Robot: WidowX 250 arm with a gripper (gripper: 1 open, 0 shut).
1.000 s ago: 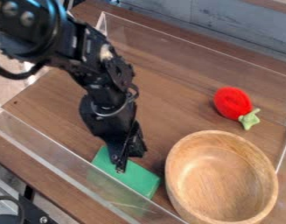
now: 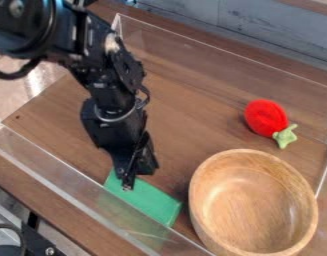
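Observation:
My black gripper (image 2: 128, 172) points down over a green rectangular block (image 2: 154, 205) lying near the front left of the clear-walled work area. The fingertips are at the block's upper left end; the gripper looks shut, with nothing visible between the fingers. A wooden bowl (image 2: 253, 205) sits to the right of the block. A red plush vegetable (image 2: 265, 116) with a pale green top lies behind the bowl.
Clear low walls border the brown wooden table (image 2: 199, 100). The middle and back of the table are bare. A grey panel (image 2: 259, 25) stands beyond the back edge.
The gripper has shifted slightly up and toward the left over the green block. The block, bowl and red vegetable look unmoved.

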